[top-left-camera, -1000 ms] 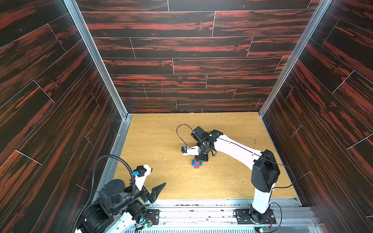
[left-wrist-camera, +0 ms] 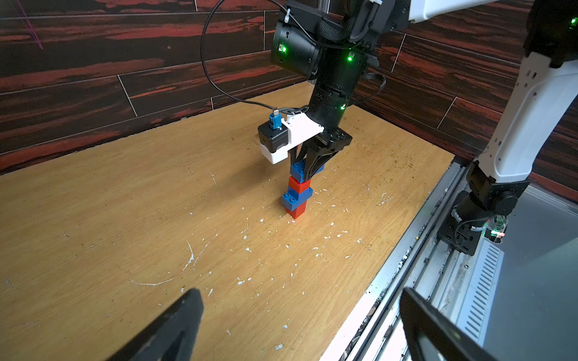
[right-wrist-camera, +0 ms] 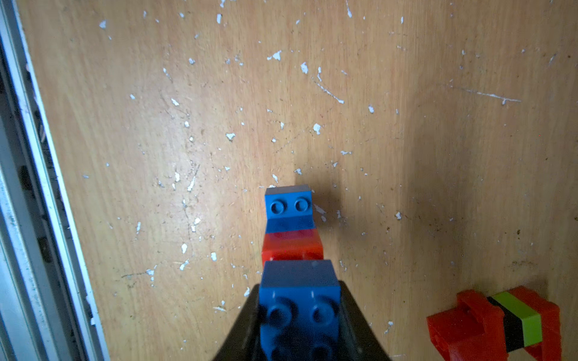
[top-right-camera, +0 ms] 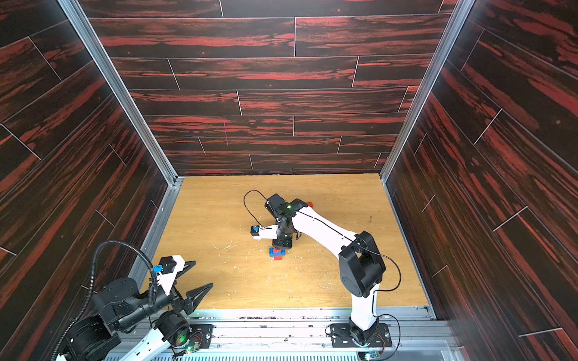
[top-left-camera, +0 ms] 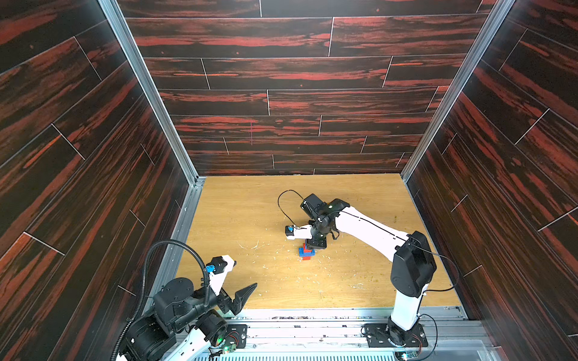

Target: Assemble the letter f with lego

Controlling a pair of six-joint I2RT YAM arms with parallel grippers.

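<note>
A narrow tower of red and blue bricks stands upright on the wooden table. From below, the left wrist view shows a red brick (left-wrist-camera: 295,211), a wider blue brick (left-wrist-camera: 297,198) jutting out, and another red brick (left-wrist-camera: 299,184). Topmost is a blue brick (left-wrist-camera: 298,172), with my right gripper shut on its sides. It appears to sit against the red brick below; the right wrist view hides that joint. My left gripper is open and empty at the front left, well away from the tower.
A separate red, black and green brick piece (right-wrist-camera: 504,325) lies on the table behind the tower, mostly hidden by the right arm from above. White scraps litter the wooden table (top-left-camera: 240,210); its left half is otherwise clear.
Compared with about a second ago, my right gripper sits slightly farther right and back. The red piece behind is now covered by the arm. The left arm is unmoved.
</note>
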